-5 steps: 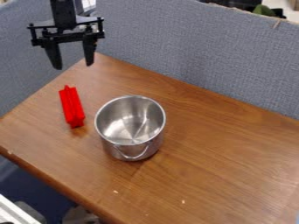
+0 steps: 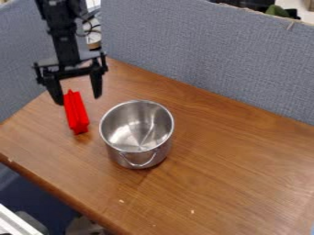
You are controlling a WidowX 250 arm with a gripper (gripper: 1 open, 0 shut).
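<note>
A red elongated object (image 2: 75, 112) lies on the wooden table at the left, pointing front to back. My black gripper (image 2: 77, 91) hangs just over its far end, open, with a finger to either side. Right of the red object stands a steel pot (image 2: 138, 134) with a wire handle at its front.
The wooden table (image 2: 240, 170) is clear to the right of the pot and behind it. Grey padded walls (image 2: 203, 50) line the back and left. The table's front left edge drops off near some white hardware at the lower left.
My gripper has come down and toward the front from the back left, to just over the red object. The red object and the pot look unmoved.
</note>
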